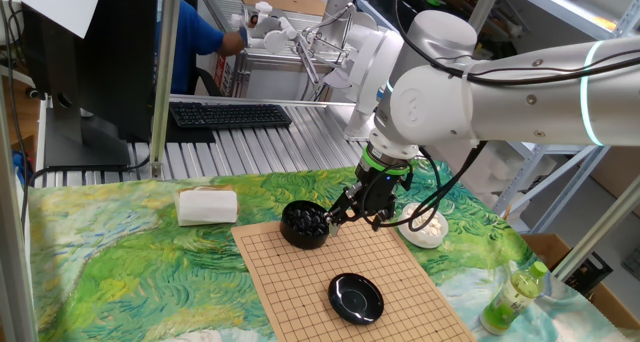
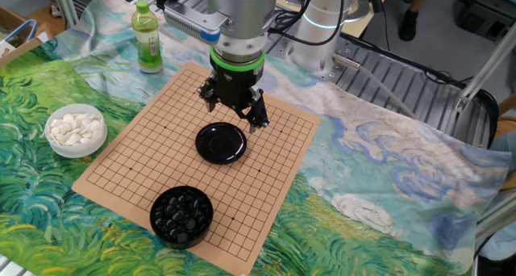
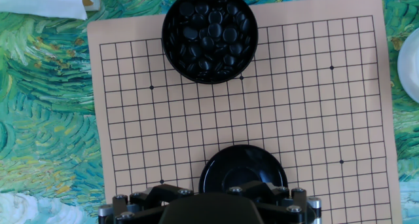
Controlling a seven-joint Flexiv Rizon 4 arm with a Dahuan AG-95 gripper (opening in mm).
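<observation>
My gripper hangs above the go board with its fingers spread wide and nothing between them. In the wrist view the two fingers stand far apart along the bottom edge. A round black lid or shallow dish lies on the board, its lower part hidden behind the gripper in that view. The black bowl, filled with black stones, stands at one edge of the board. The gripper is apart from both. No stones lie on the board's visible grid.
A white bowl of white stones stands on the patterned cloth beside the board. A green-capped bottle is upright near the board's corner. A white packet lies off to the other side. Much of the board is clear.
</observation>
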